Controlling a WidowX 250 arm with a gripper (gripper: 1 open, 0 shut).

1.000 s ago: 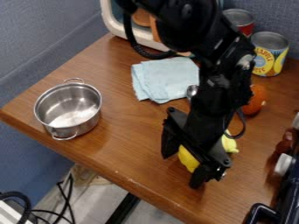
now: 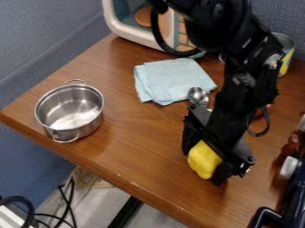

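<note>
My gripper (image 2: 215, 151) is low over the right part of the wooden table, its fingers around a yellow object (image 2: 202, 161). Whether the fingers have closed on it is hard to tell, and the object is partly hidden by them.
A steel pot (image 2: 70, 111) sits at the table's left. A light blue cloth (image 2: 173, 80) and a spoon (image 2: 197, 93) lie behind the gripper. A toy oven (image 2: 125, 13) and a can (image 2: 284, 53) stand at the back; dark items (image 2: 286, 205) line the right edge.
The arm and gripper have shifted and turned, showing more of the yellow object at the front and hiding more of the cans and the orange object at the back right.
</note>
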